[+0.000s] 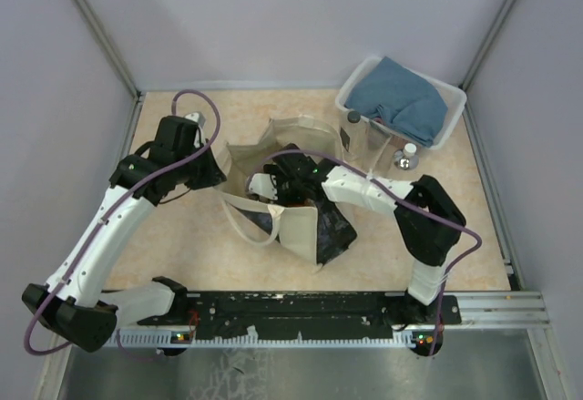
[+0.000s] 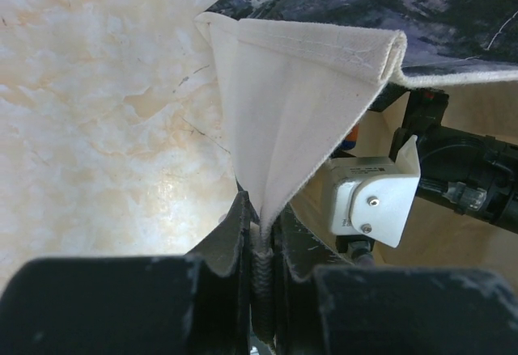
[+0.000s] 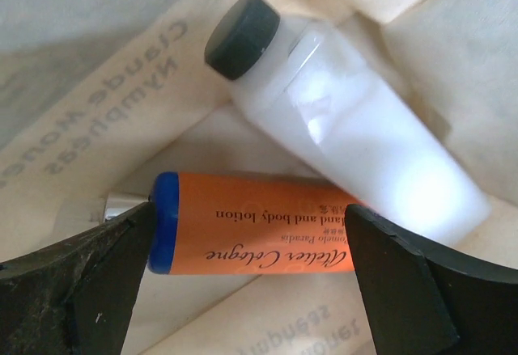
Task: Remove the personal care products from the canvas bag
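The canvas bag [image 1: 299, 228] lies gaping in the middle of the table. Its rim [image 2: 267, 128] is pinched in my left gripper, which is shut on the cloth at the bag's left side. My right gripper reaches inside the bag with its fingers apart. Between and beyond its fingers is an orange hand and body lotion tube [image 3: 251, 226] with a blue end, lying on its side. A white bottle with a black cap [image 3: 348, 120] lies slanted just behind the tube. From above, my right arm mostly hides the bag's contents.
Right of the bag stand a dark-capped clear bottle [image 1: 353, 133] and a small white-capped bottle [image 1: 406, 156]. A white bin [image 1: 453, 108] with blue cloth [image 1: 396, 99] sits at the back right. Bare table lies to the front left.
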